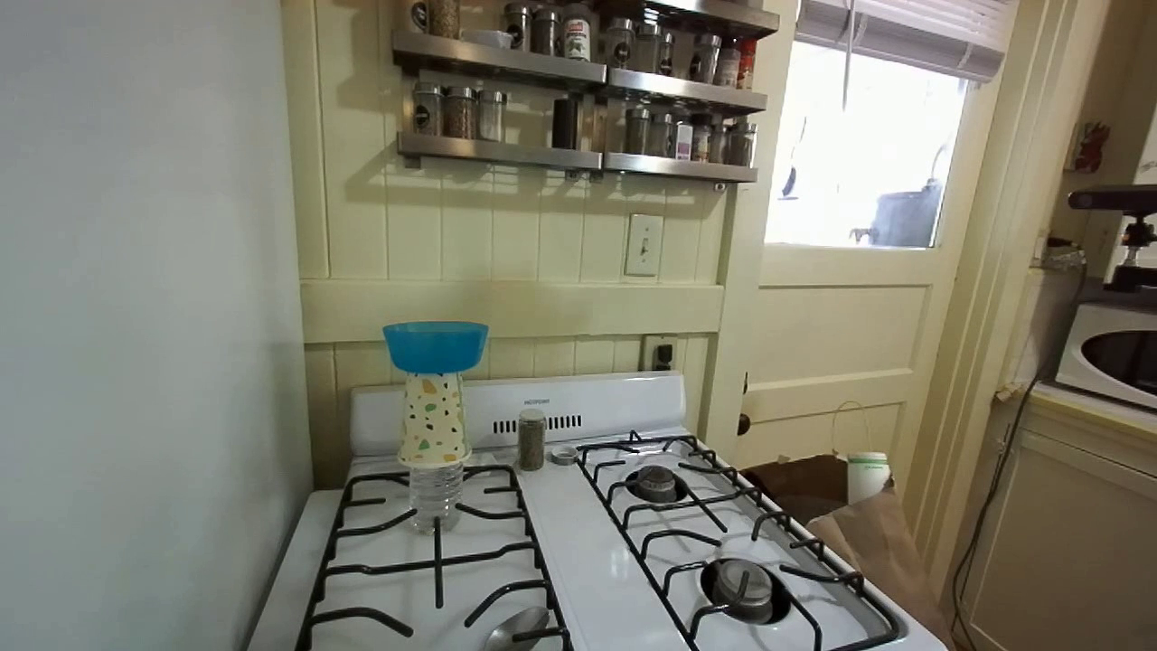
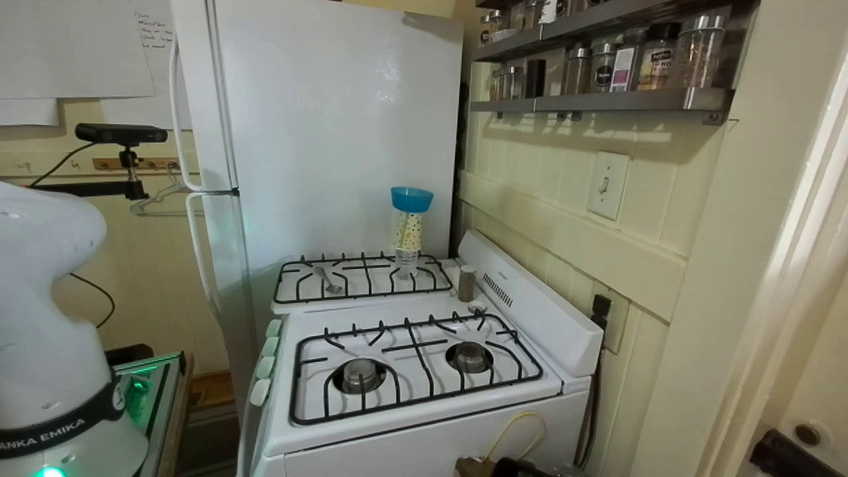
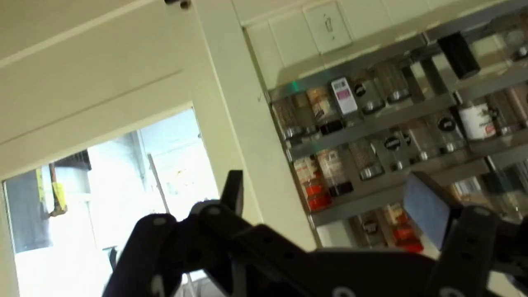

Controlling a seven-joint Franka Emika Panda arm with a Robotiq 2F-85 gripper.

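In the wrist view my gripper is open, its two fingers (image 3: 427,207) far apart and nothing held between them. It is tilted towards the spice shelves and the door, and neither exterior view shows it. On the stove's left side stands a stack: a blue bowl (image 1: 436,347) on top, an upside-down speckled cup (image 1: 434,421) under it, and a clear plastic piece (image 1: 436,494) at the bottom. A glass spice jar (image 1: 531,440) stands upright at the back of the stove, with a small round lid (image 1: 563,456) beside it. A metal spoon (image 2: 330,281) lies at the left burners.
Black grates (image 2: 417,367) cover both sides of the stove. Wall shelves (image 1: 678,165) full of spice jars hang above, and the fridge (image 2: 342,119) closes off the left. A brown paper bag (image 1: 884,542) stands right of the stove.
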